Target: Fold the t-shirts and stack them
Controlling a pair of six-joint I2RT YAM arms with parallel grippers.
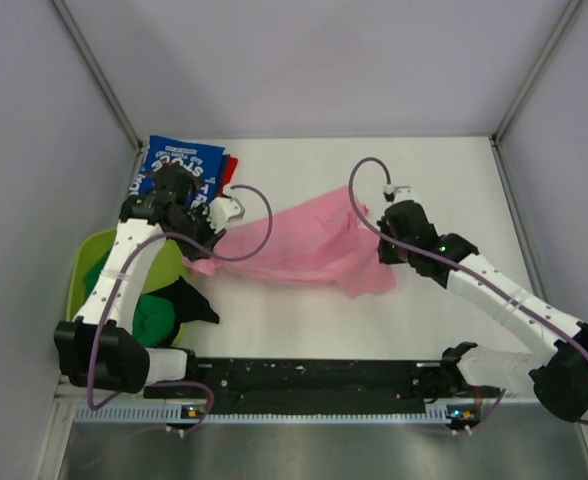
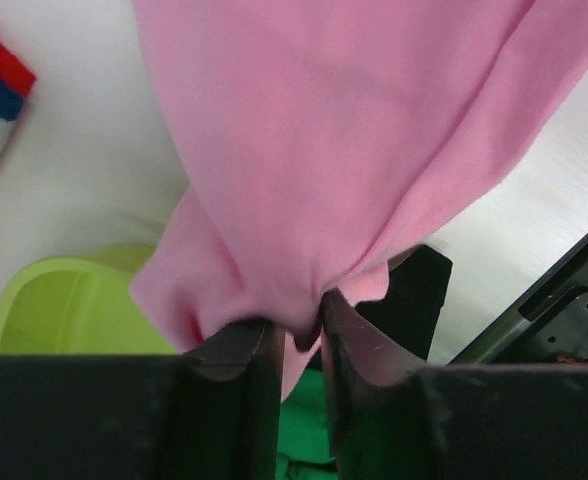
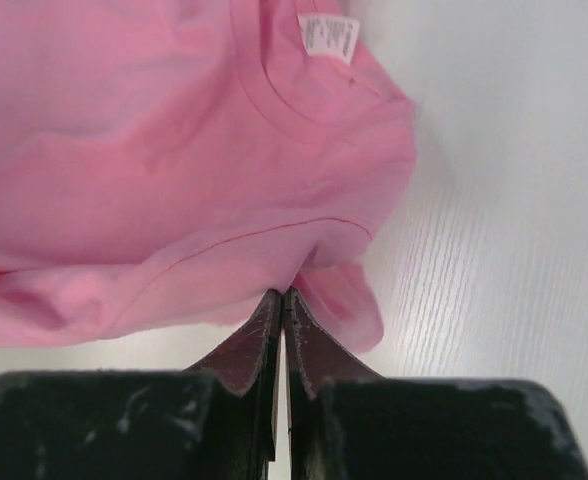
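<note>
A pink t-shirt (image 1: 304,240) lies spread across the table between both arms, partly lifted at its sides. My left gripper (image 1: 214,240) is at its left end; in the left wrist view the left gripper has bunched pink fabric at its fingertips. On the shirt's right side, my right gripper is shut on a raised fold of the pink cloth, below the collar and white label (image 3: 329,38).
A stack of folded blue and red t-shirts (image 1: 174,155) lies at the back left. A lime basket (image 1: 84,260) with green and black cloth sits at the left. The white table (image 1: 454,180) is otherwise clear at back and right.
</note>
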